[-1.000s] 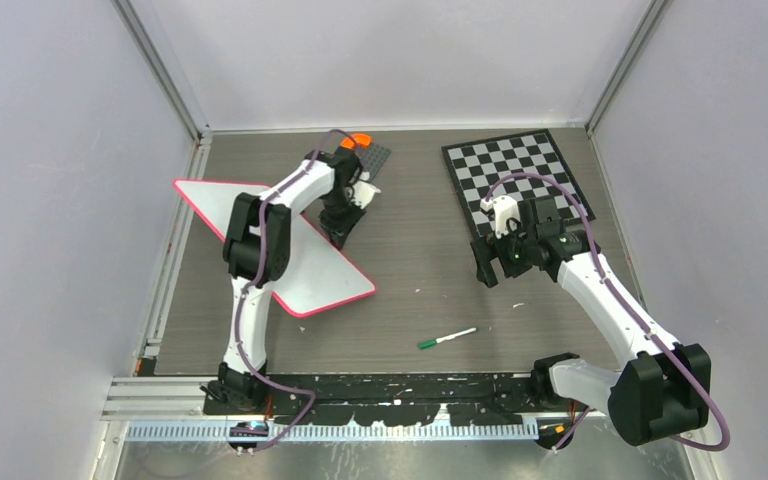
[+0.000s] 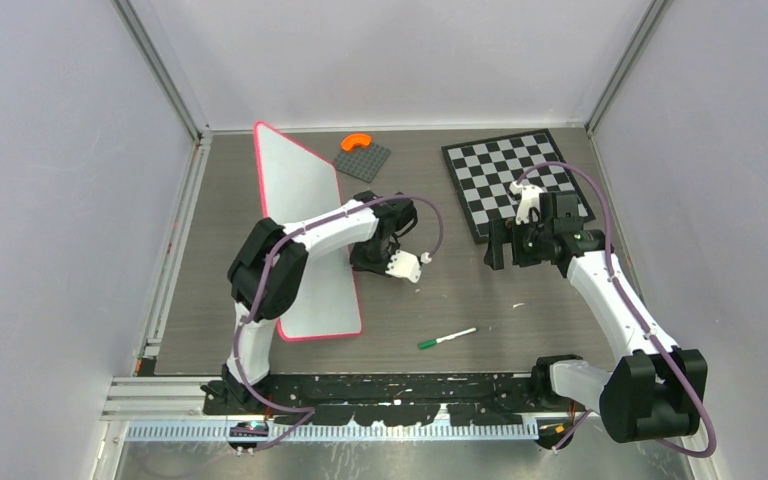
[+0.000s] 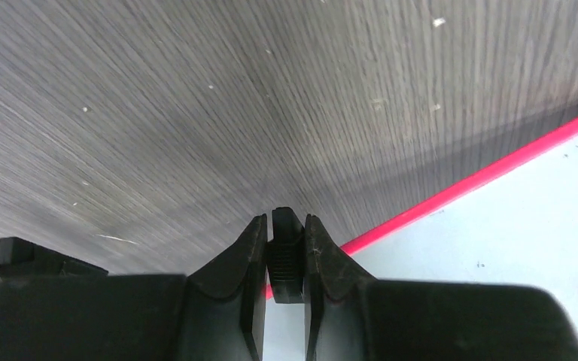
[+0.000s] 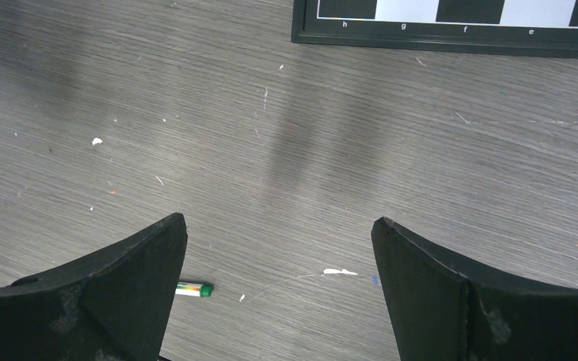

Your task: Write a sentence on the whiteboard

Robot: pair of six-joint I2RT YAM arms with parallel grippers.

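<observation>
The white whiteboard [image 2: 325, 310] with its pink rim stands at the left of the table, partly covered by my left arm. At its right edge is my left gripper [image 2: 360, 265]. In the left wrist view, the gripper is shut, with a dark piece between its fingers right at the pink rim. A green-capped marker [image 2: 448, 337] lies on the table near the front; part of this marker [image 4: 196, 289] shows in the right wrist view behind a finger. My right gripper [image 2: 497, 250] is open above the table, holding nothing.
A chessboard [image 2: 470, 200] lies at the back right, close to my right gripper. Behind the left arm are a grey mat [image 2: 365, 162] and an orange curved piece [image 2: 356, 141]. The middle of the table is mostly free, with small scraps.
My left gripper has swung right and toward the front, and the whiteboard has shifted and turned with it. The right arm has moved slightly back and right. The marker has stayed put.
</observation>
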